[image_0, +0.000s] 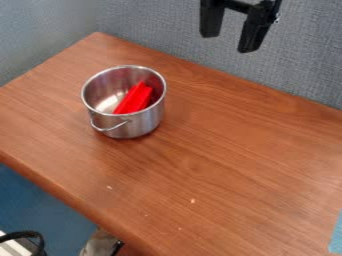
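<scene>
A steel pot (100, 98) with a wire handle stands on the left of the wooden table, a red object (135, 97) lying inside it. My black gripper (231, 32) is high at the top edge, behind and right of the pot, its two fingers wide apart with nothing visible between them.
The table (227, 180) is bare to the right and front of the pot. A grey fabric partition (147, 30) runs along the back. Some equipment with a black cable (34, 240) sits at the bottom left, off the table.
</scene>
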